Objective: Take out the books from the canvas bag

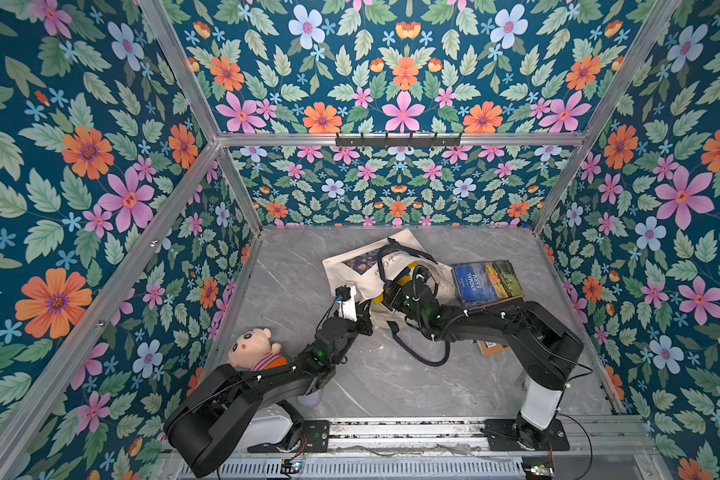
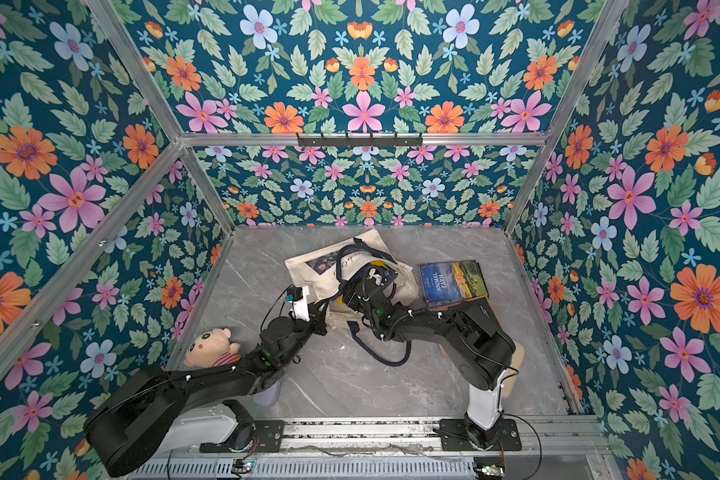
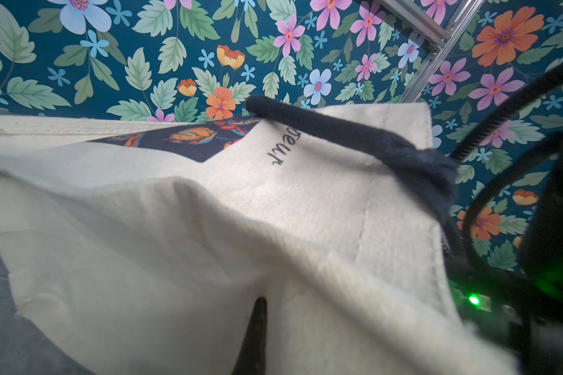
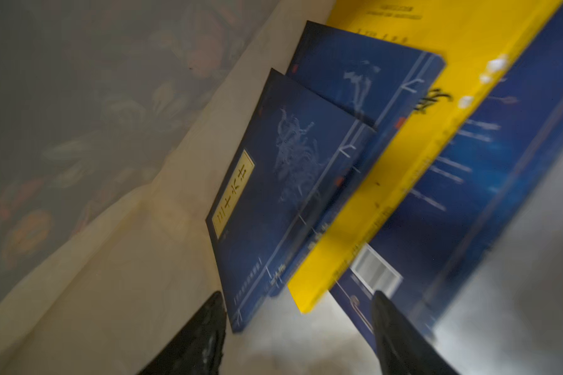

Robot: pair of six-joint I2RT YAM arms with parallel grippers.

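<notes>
The cream canvas bag (image 1: 341, 272) lies on the floor with its mouth toward the front. My left gripper (image 1: 366, 317) is at its near left side, shut on the cloth; in the left wrist view one dark finger (image 3: 254, 340) shows against the canvas (image 3: 137, 250), the other is hidden. Inside the bag, my right gripper is open with nothing between its fingers. Ahead of it lie two small dark blue books (image 4: 275, 162), a yellow book (image 4: 469, 56) and a larger blue book (image 4: 481, 187). From above, the right arm covers most of them.
Right of the bag, a blue and green book (image 1: 485, 283) lies on other books. A plush doll (image 1: 254, 349) rests at the left. The bag's dark strap (image 1: 417, 356) loops out in front. Floor (image 1: 360, 384) near the front edge is clear between the arms, with a lilac object at the left.
</notes>
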